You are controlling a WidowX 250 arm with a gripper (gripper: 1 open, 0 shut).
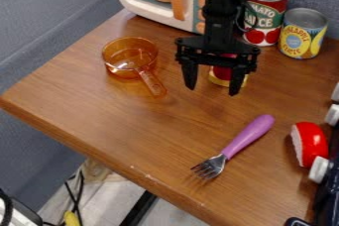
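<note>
My black gripper (212, 76) hangs over the upper middle of the wooden table, its two fingers spread apart and pointing down. Just behind and partly between them is a red item with a yellow base (227, 78), mostly hidden by the gripper; I cannot tell whether it touches the fingers. An amber pot (131, 54) with a handle sits to the left. A fork with a purple handle (243, 138) lies to the front right.
Cans (303, 37) and a toy oven (155, 2) stand at the back. A red-and-white object (308, 143) and dark bottles crowd the right edge. The front left of the table (113, 121) is clear.
</note>
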